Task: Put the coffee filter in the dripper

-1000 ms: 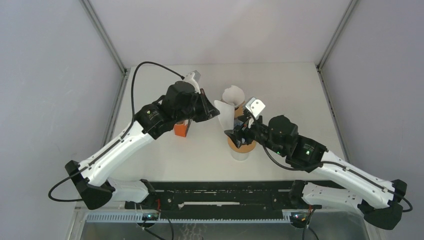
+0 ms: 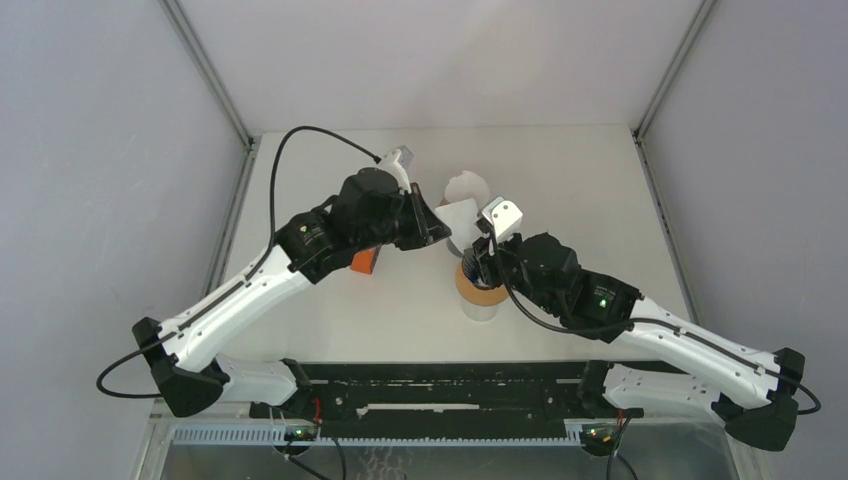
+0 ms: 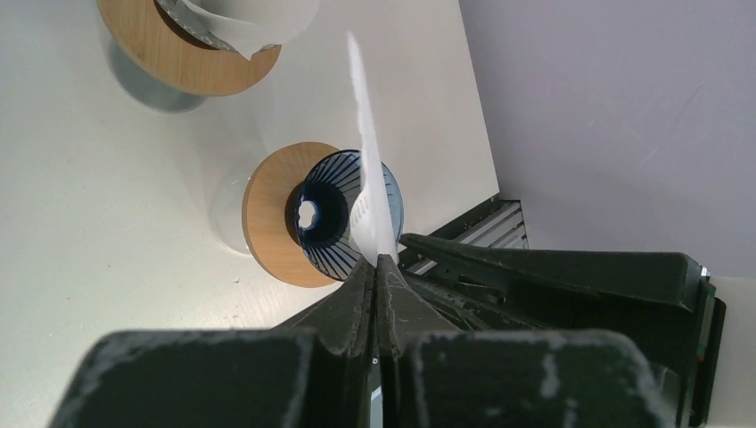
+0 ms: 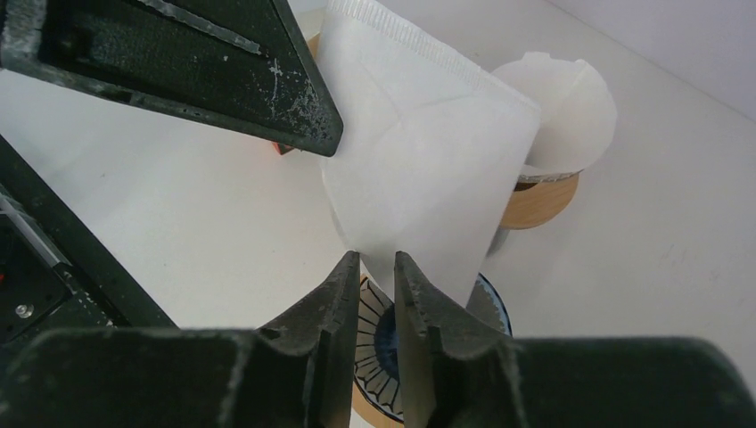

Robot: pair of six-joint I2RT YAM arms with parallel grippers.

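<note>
A white paper filter (image 3: 365, 165) hangs edge-on from my left gripper (image 2: 446, 236), which is shut on it. Its broad side faces the right wrist view, with the crimped edge at the top. The blue ribbed dripper (image 3: 323, 214) sits in a round wooden collar (image 3: 267, 214) on a clear vessel, below the filter. My right gripper is above the dripper. Its fingers stand a narrow gap apart at the filter's lower edge; part of the filter shows in the gap, but contact cannot be told.
Behind the dripper, another wooden-collared vessel (image 3: 209, 76) holds a white paper cone (image 4: 575, 116). An orange object (image 2: 364, 261) lies under my left arm. Both sides of the white table are clear.
My left gripper has shifted slightly right with the filter. The right gripper has moved left towards the filter, and its fingers have drawn closer together.
</note>
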